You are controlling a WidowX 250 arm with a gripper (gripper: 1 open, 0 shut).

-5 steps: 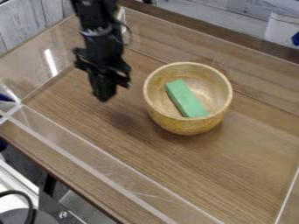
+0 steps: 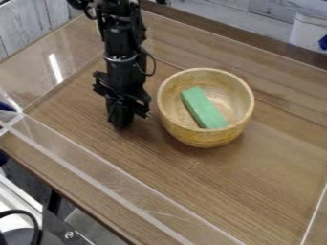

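Note:
My black gripper [image 2: 120, 113] reaches down from the top of the view to low over the wooden table, just left of a yellow bowl [image 2: 207, 136]. It is shut, with nothing visible between its fingers. A green block [image 2: 204, 107] lies tilted inside the bowl.
The wooden table [image 2: 153, 191] is bare in the front and on the left. A blue object [image 2: 309, 34] is cut off at the top right edge, and a dark cable runs at the bottom left beyond the table's edge.
My arm has moved down, bringing the gripper lower toward the table beside the bowl. The bowl and green block look unchanged.

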